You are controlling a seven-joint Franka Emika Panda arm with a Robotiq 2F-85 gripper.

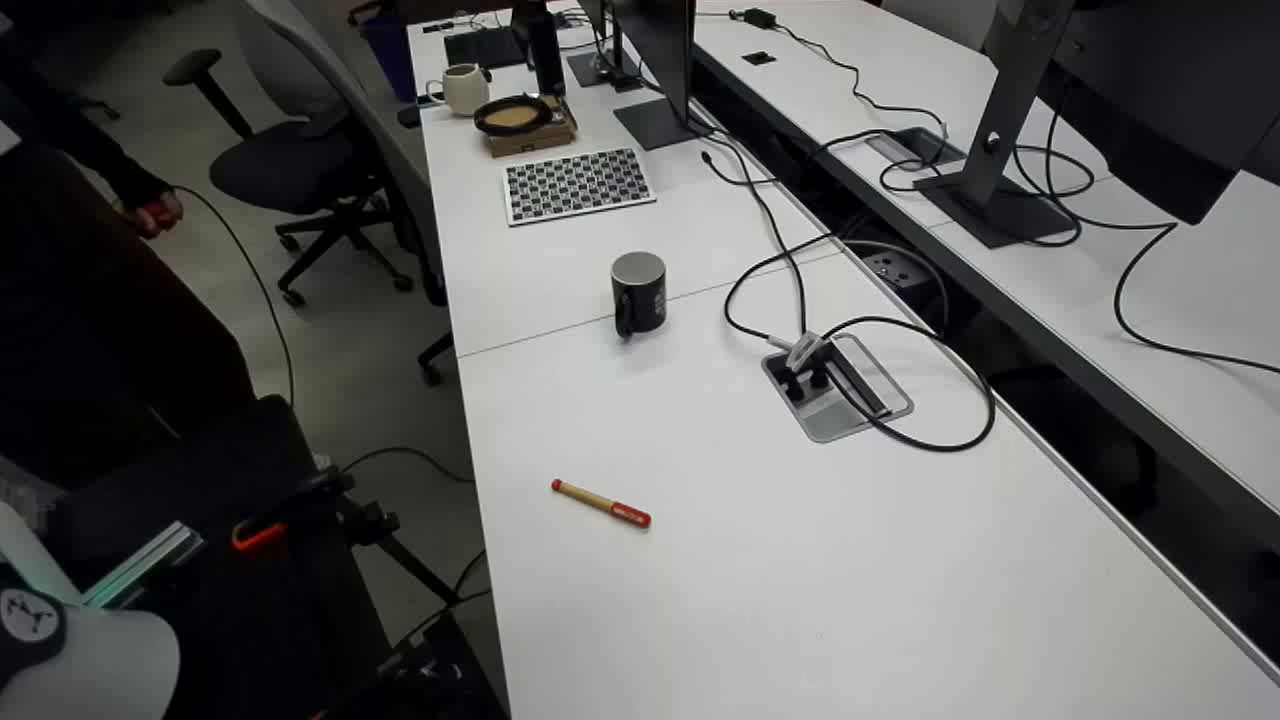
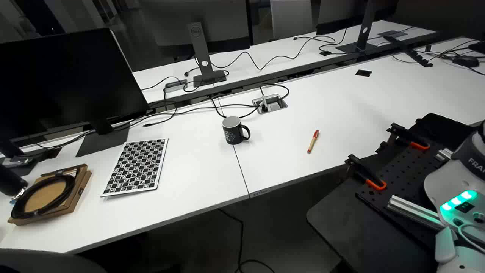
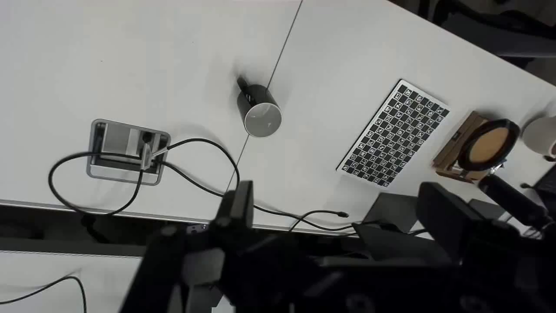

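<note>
A black mug (image 1: 638,293) with a grey inside stands upright on the white table, close to the seam, its handle (image 2: 246,132) turned toward the marker's side. The marker (image 1: 601,504), tan with red ends, lies on bare tabletop some way off. In the wrist view my gripper is open, its fingers wide apart and empty. That view looks down on the mug (image 3: 259,110) from above; the marker does not show there. Neither exterior view shows the gripper itself.
A checkered board (image 2: 137,165) and a cardboard box with a black ring of cable (image 2: 47,195) lie beyond the mug. Looping cables run from a table socket (image 1: 836,388) toward the monitors (image 2: 68,82). Around the marker the tabletop is clear.
</note>
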